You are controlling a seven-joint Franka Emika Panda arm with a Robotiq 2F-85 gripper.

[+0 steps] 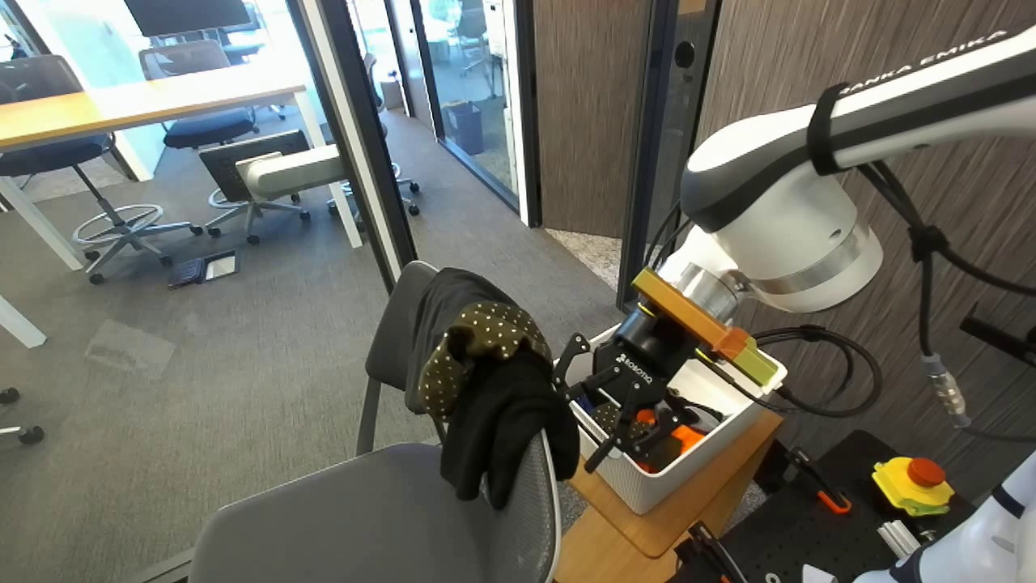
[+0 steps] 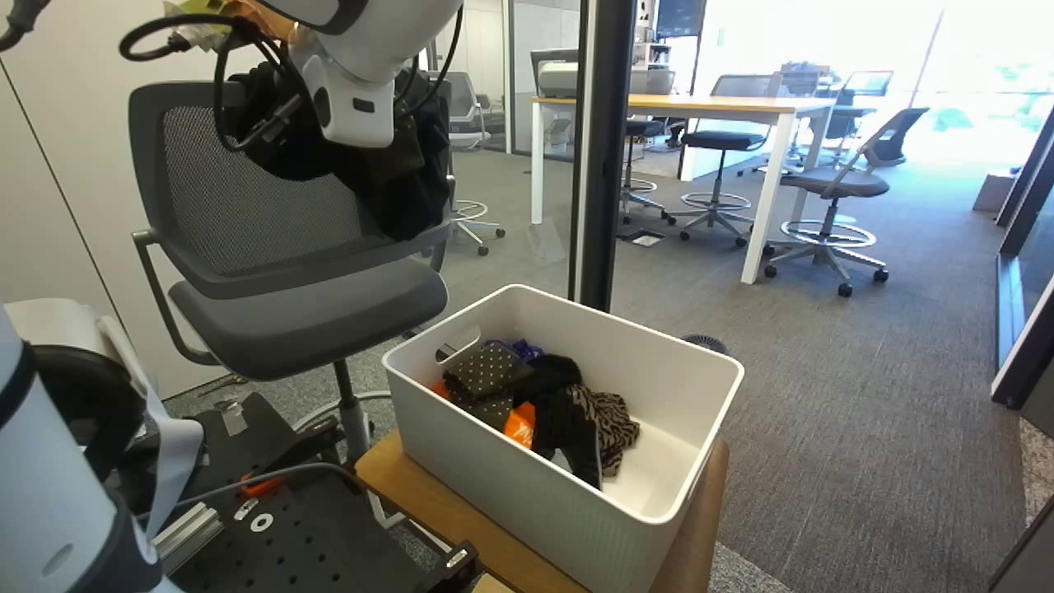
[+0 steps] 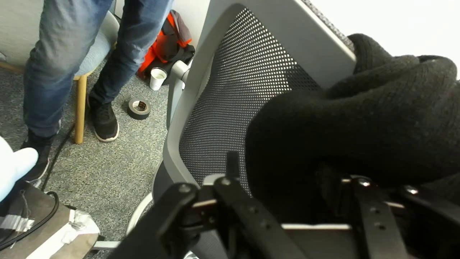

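Observation:
Black cloth (image 1: pixel 510 413) hangs over the top of the grey chair's mesh backrest (image 1: pixel 529 505), beside a dark cloth with pale dots (image 1: pixel 486 335). My gripper (image 1: pixel 577 422) is at the backrest's edge, its fingers apart and pointing at the black cloth. In the wrist view, one finger (image 3: pixel 233 164) stands in front of the mesh, left of the black cloth (image 3: pixel 345 129). The other finger merges with the dark fabric, so contact is hard to judge. In exterior view 2 the arm hides the gripper, with black cloth (image 2: pixel 410 188) visible below it.
A white bin (image 2: pixel 682 474) holding dotted, black, striped and orange cloths stands on a wooden stand (image 2: pixel 450 504), under the gripper in exterior view 1. A person's legs (image 3: pixel 64 64) show beyond the chair. The bin's right end has bare floor.

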